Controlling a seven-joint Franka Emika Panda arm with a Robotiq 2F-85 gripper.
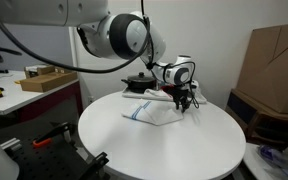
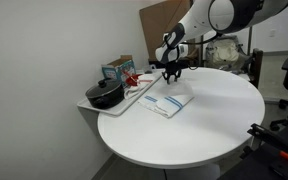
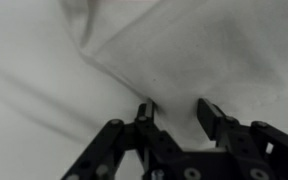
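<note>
A white cloth with blue stripes (image 1: pixel 150 111) lies spread on the round white table, and it also shows in the second exterior view (image 2: pixel 166 104). In the wrist view, pale creased fabric (image 3: pixel 184 60) fills most of the picture beneath my gripper. Its two dark fingertips are apart, with only fabric seen below the gap; whether they touch it I cannot tell. From outside, the gripper (image 1: pixel 187 105) is low over the table's far side, beyond the striped part of the cloth. Its dark fingers can be made out there, pointing down toward the cloth.
A black pot (image 2: pixel 106 93) stands on a pale tray (image 2: pixel 92 105) along the table's edge, with red-and-white items (image 2: pixel 137 79) and a box (image 2: pixel 118 68) close by. The table's near half (image 1: pixel 154 155) is bare.
</note>
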